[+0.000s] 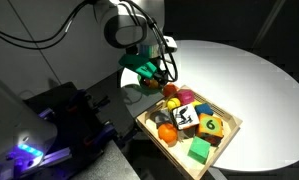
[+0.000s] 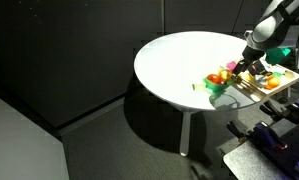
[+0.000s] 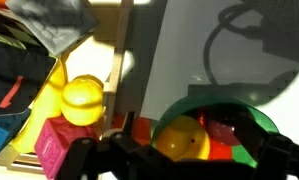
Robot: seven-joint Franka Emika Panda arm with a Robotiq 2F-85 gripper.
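In the wrist view my gripper is open, one dark finger on each side of a green bowl point(image 3: 181, 105). Inside the bowl are a yellow-orange round item point(image 3: 183, 138) and a dark red round item point(image 3: 221, 128); the fingers partly cover the bowl. I cannot tell whether either finger touches anything. Exterior view 1 has the gripper point(image 1: 166, 77) low over the table behind the box, with the bowl mostly hidden. The green bowl point(image 2: 216, 83) shows more clearly in exterior view 2.
An open wooden box point(image 1: 173, 157) holds a white block point(image 1: 185, 117), an orange ball point(image 1: 167, 132), a green block point(image 1: 199, 150), an orange numbered block point(image 1: 210, 127) and other toys. The white table point(image 1: 264, 100) is clear on the right.
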